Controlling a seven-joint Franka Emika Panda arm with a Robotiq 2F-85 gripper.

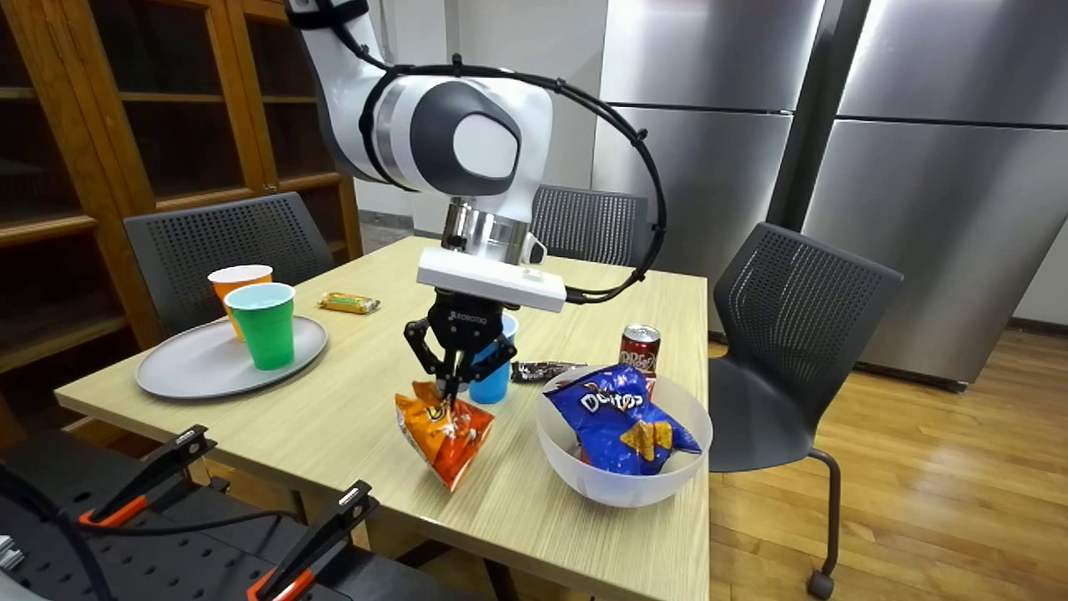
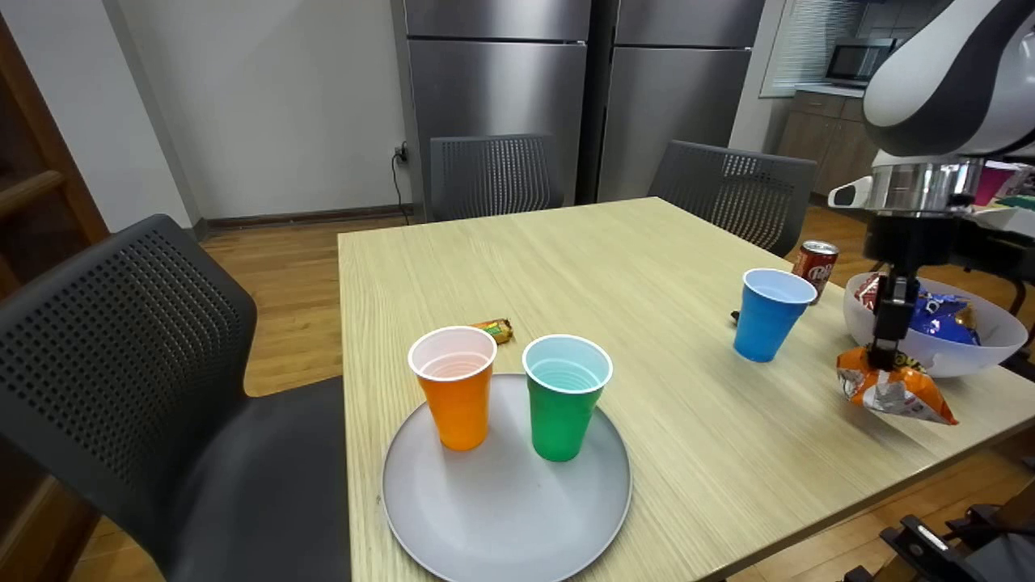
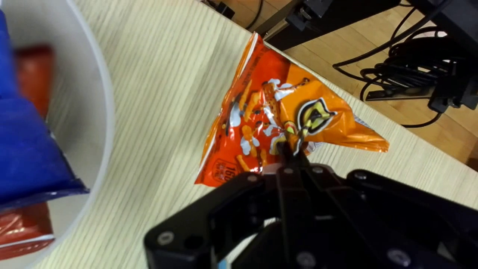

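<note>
My gripper is shut on the crinkled top of an orange-and-red snack bag. In the wrist view the bag's pinched foil bunches up at the closed fingertips, with its printed side spread out to the left and a corner sticking out to the right. From the second exterior view the bag hangs under the fingers at the table's near edge; whether its lowest corner touches the table I cannot tell. To its right in the first exterior view stands a frosted bowl holding a blue Doritos bag and red packaging.
A blue cup stands close behind the gripper, near a dark-wrapped bar and a soda can. Green and orange cups rest on a grey plate. A yellow-wrapped bar lies farther back. The table's middle is clear.
</note>
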